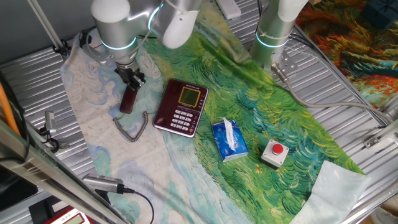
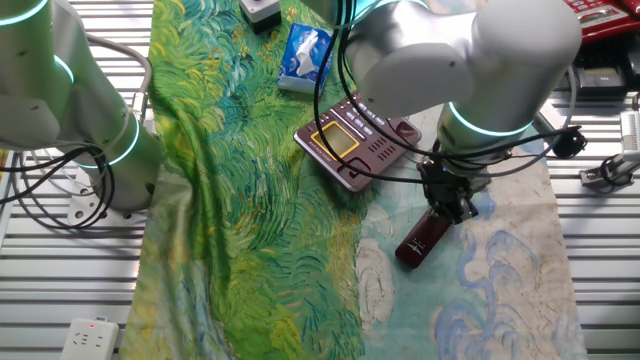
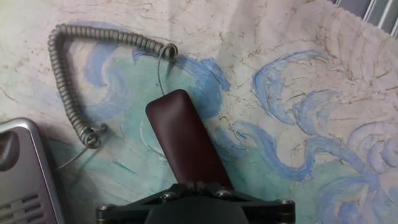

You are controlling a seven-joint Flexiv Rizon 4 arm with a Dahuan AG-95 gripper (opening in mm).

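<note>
A dark red telephone handset [image 3: 186, 137] lies on the painted cloth, its coiled grey cord [image 3: 65, 74] curving away from one end. My gripper is over the handset's other end, which its dark body hides in the wrist view. There the fingertips look brought together, with nothing visible between them, so it appears shut. Whether they touch the handset cannot be made out. In exterior view 2 the handset [image 2: 424, 240] sticks out from beneath the gripper [image 2: 450, 195]. Beside it rests the matching phone base [image 1: 181, 107], with a screen and keypad.
A blue tissue pack [image 1: 229, 140] and a white box with a red button [image 1: 274, 153] stand beyond the phone base. A pale sheet [image 1: 333, 193] lies at the cloth's corner. Open cloth surrounds the handset's far side. Black cables [image 2: 345, 100] hang along the arm.
</note>
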